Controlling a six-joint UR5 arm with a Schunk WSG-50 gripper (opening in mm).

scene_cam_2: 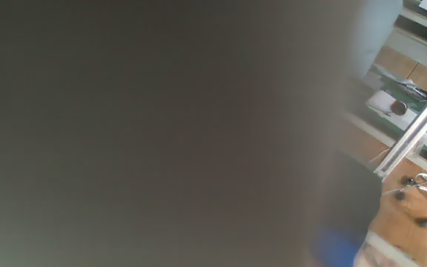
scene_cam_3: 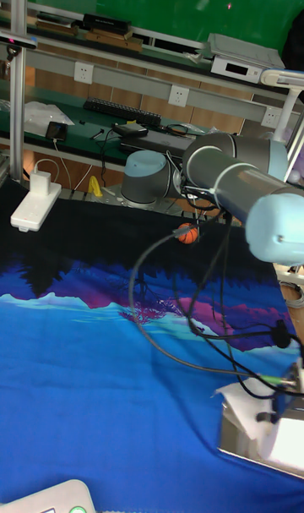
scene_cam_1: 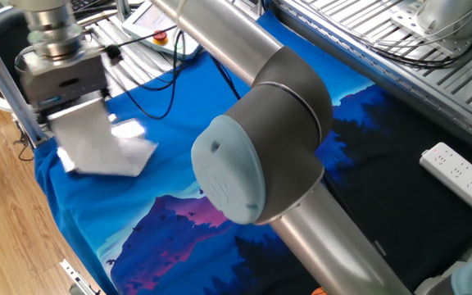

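In exterior view 1 my gripper point(scene_cam_1: 74, 108) is at the upper left, over the blue cloth. A white sheet point(scene_cam_1: 97, 141), like paper or thin cloth, hangs from it and hides the fingertips. The fingers appear shut on the sheet. Behind and below the sheet, bright parts of a shiny metal box point(scene_cam_1: 128, 129) show. In exterior view 3 the metal box point(scene_cam_3: 236, 439) stands at the lower right, with part of the white sheet point(scene_cam_3: 241, 401) above it. Exterior view 2 is mostly blocked by a blurred dark shape.
The printed blue cloth point(scene_cam_1: 138, 246) covers the table and is mostly clear. A white power strip point(scene_cam_1: 457, 172) lies at the right. The controller with a red button point(scene_cam_1: 161, 38) is at the back. A small orange ball point(scene_cam_3: 187, 233) sits by the arm's base. Loose black cables hang beside the arm.
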